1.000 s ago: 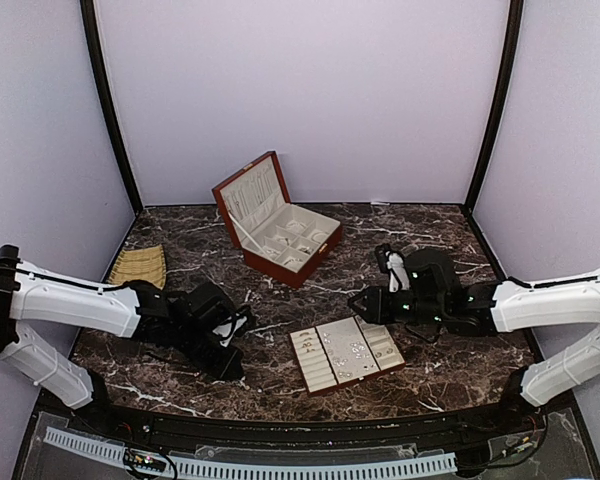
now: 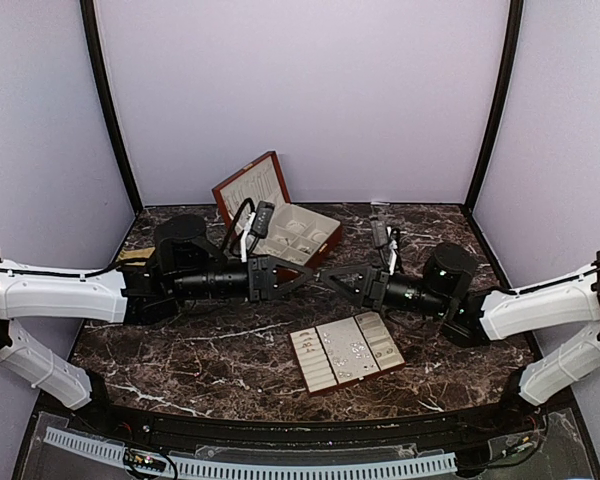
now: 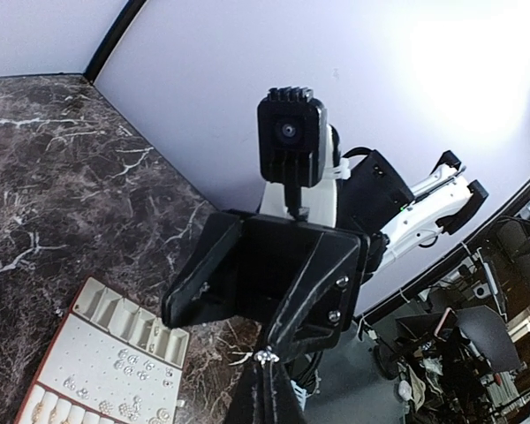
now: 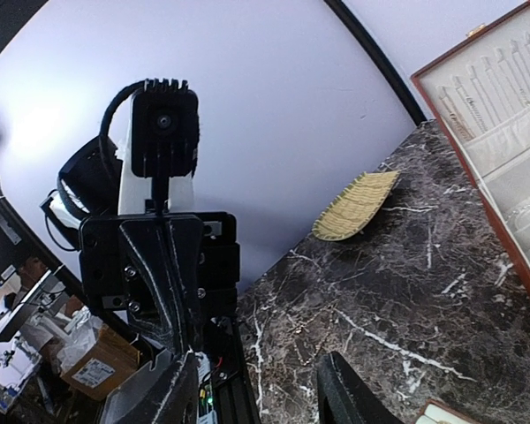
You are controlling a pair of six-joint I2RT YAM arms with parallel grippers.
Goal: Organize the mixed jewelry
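My left gripper is shut, with a small silver jewelry piece (image 3: pixel 265 357) showing at its fingertips; its exact shape is hard to make out. My right gripper stands part open, its two fingers apart and nothing held between them. In the top view the grippers face each other, tips close together above the table. Below them lies the jewelry tray (image 2: pixel 323 386), holding several earrings and rings on a pale pad. Behind the left arm the open jewelry box (image 2: pixel 325 240) shows divided compartments with a few pieces inside.
A yellow leaf-shaped dish (image 4: pixel 355 208) rests on the dark marble table (image 4: pixel 353 300), mostly hidden by the left arm from above. Bare tabletop lies left of the tray and at the back right.
From the table's front left, my left gripper has risen toward the middle. The right one has left the tray's back edge and moved left toward it, narrowing the gap between them.
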